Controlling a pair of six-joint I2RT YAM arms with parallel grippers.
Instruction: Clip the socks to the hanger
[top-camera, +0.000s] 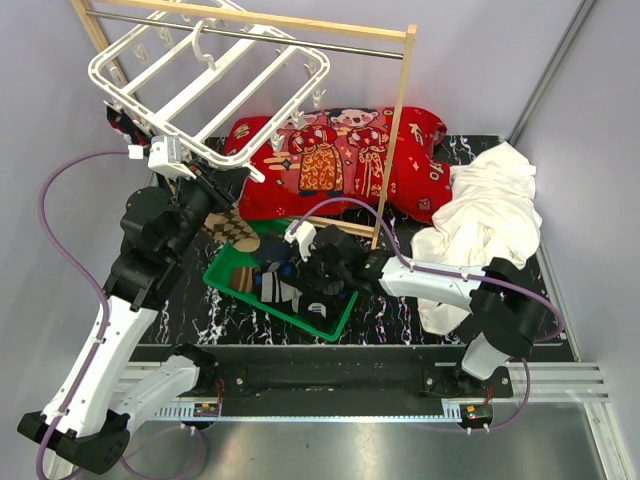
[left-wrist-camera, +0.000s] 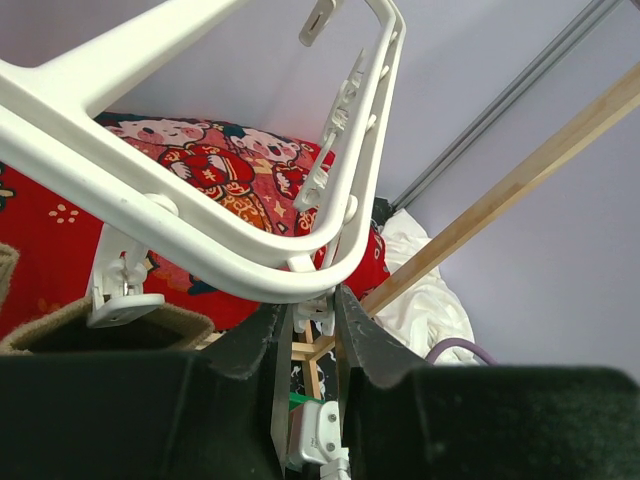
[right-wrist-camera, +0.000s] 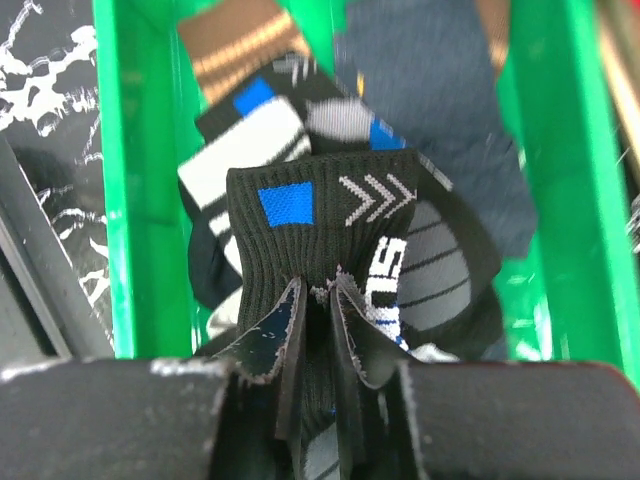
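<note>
The white hanger (top-camera: 200, 130) hangs from a rail, with several clips below its frame. At its near corner, my left gripper is shut on a white clip (left-wrist-camera: 320, 322), mostly hidden by the fingers. Below the hanger hangs a brown checkered sock (top-camera: 228, 230); its cuff (left-wrist-camera: 165, 318) gapes behind another clip (left-wrist-camera: 122, 290). Inside the green basket (right-wrist-camera: 140, 220), my right gripper has its fingers close together on a black ribbed sock (right-wrist-camera: 330, 225) with a blue square. The fabric puckers between the tips.
Other socks lie in the basket, among them a brown one (right-wrist-camera: 240, 45) and a dark blue one (right-wrist-camera: 430, 100). A wooden post (top-camera: 395, 140) rises behind the right arm. A red patterned cushion (top-camera: 340, 165) and white cloth (top-camera: 490, 210) lie at the back.
</note>
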